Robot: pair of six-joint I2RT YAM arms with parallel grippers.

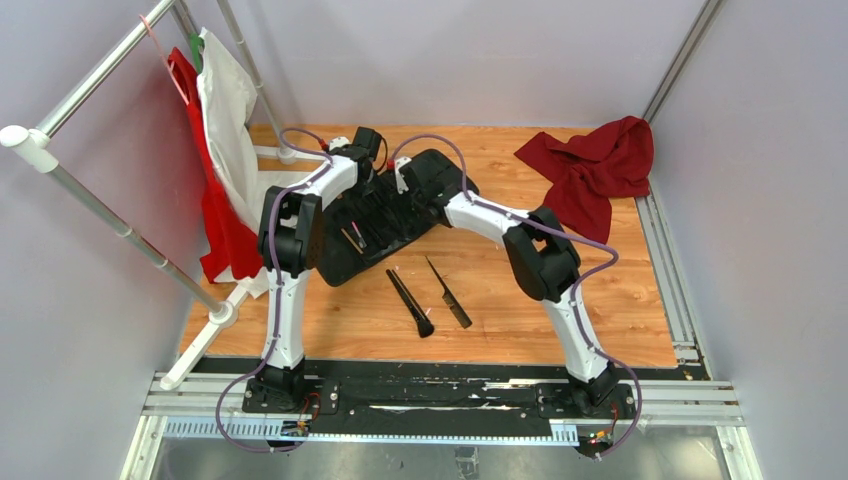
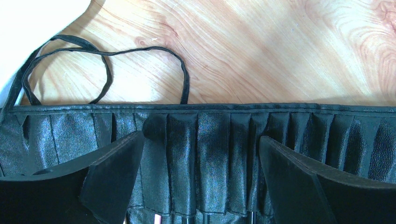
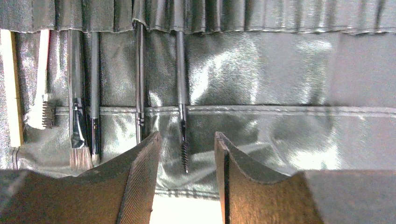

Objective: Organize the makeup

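A black brush roll lies open and slanted on the table. Several brushes are tucked in its pockets, among them a pink-handled one, a wide brush and a thin spoolie. Over the row of pockets, my left gripper has its fingers wide apart, the black pocket material showing between them. My right gripper is open above the roll's lower part; the spoolie's tip shows in the gap, not held. On the bare wood lie a large black brush and a black comb.
A rack with red and white garments stands at the left. Dark red cloth lies crumpled at the back right. The roll's thin ties lie loose on the wood. Free table extends at the front right.
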